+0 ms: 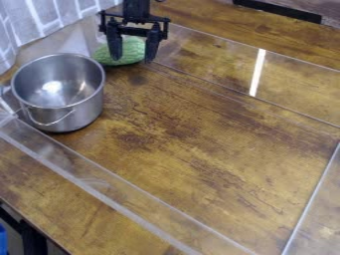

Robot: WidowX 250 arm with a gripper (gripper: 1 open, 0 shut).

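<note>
My black gripper is lowered at the top left, its two fingers apart over a green, ridged, oblong vegetable, which looks like a bitter melon. The fingers partly cover it, and I cannot tell whether they touch it. A steel pot with a side handle stands to the left and nearer, apart from the vegetable.
Clear plastic walls edge the wooden surface, along the back, the near left and the right. The middle and right of the surface are bare. A pale crinkled sheet lies at the back left.
</note>
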